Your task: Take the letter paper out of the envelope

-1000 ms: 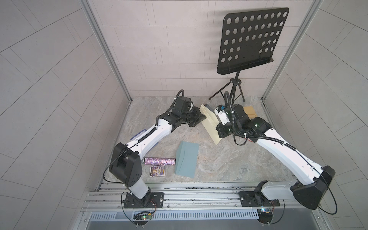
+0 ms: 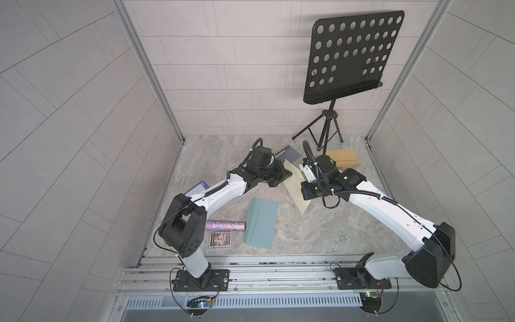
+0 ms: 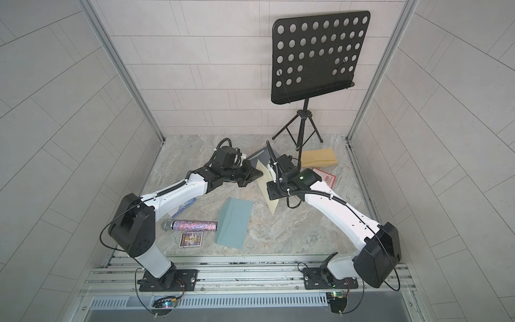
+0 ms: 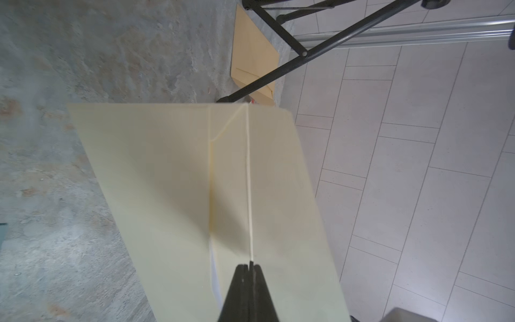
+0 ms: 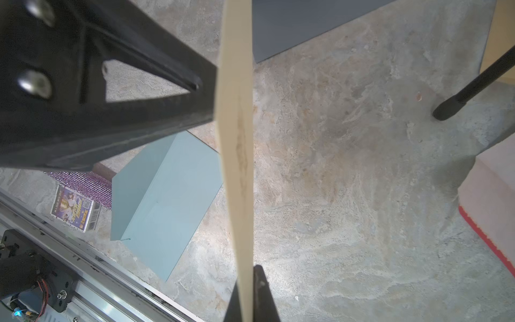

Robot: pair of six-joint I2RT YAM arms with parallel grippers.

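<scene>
A cream envelope (image 2: 295, 193) hangs between my two grippers over the middle of the worktop. In the left wrist view (image 4: 161, 171) it faces the camera, with a thin whitish strip (image 4: 214, 268) showing along a lengthwise crease. My left gripper is shut on it near that crease. In the right wrist view the envelope stands edge-on (image 5: 235, 134), and my right gripper is shut on its edge. Whether the whitish strip is paper inside, I cannot tell.
A pale blue folder (image 2: 261, 225), glitter cylinder (image 2: 225, 225) and card box (image 2: 220, 239) lie at front left. At back are a grey sheet (image 5: 305, 26), brown envelope (image 2: 343, 156) and black music stand (image 2: 351, 59). Front right worktop is clear.
Both grippers and the cream envelope between them have moved down in the top left view, toward the front of the worktop; the right arm has also shifted slightly left.
</scene>
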